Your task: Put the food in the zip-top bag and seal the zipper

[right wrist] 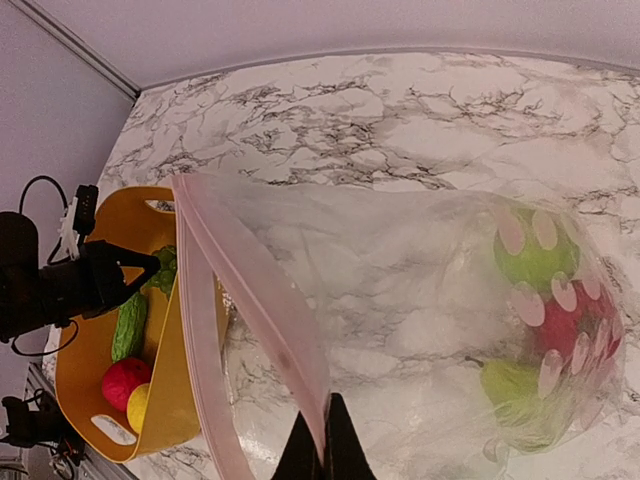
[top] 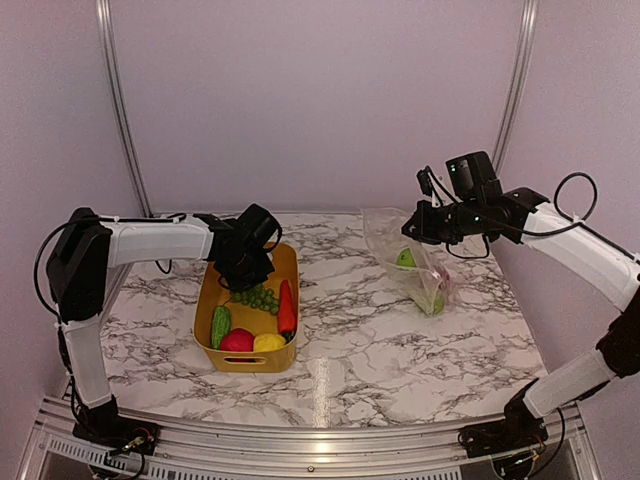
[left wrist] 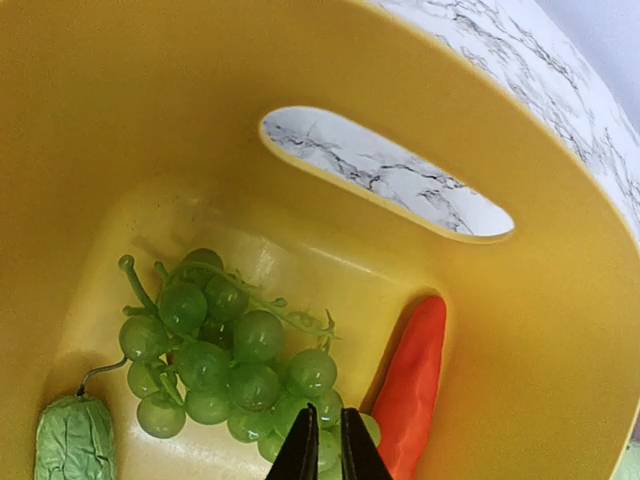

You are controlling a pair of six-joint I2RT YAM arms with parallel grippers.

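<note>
My left gripper is down inside the yellow bin (top: 250,363), its fingertips over green grapes (left wrist: 255,385); whether they grip one is unclear. A red pepper (left wrist: 410,385), cucumber (top: 220,325), red fruit (top: 237,340) and yellow fruit (top: 269,342) share the bin. My right gripper is shut on the pink zipper edge of the clear bag (right wrist: 400,300), holding it up. Inside the bag show a green fruit (right wrist: 535,255), a red item (right wrist: 565,330) and a pear (right wrist: 510,390).
The marble table (top: 350,370) is clear in front of the bag and between bin and bag. Walls and metal rails bound it.
</note>
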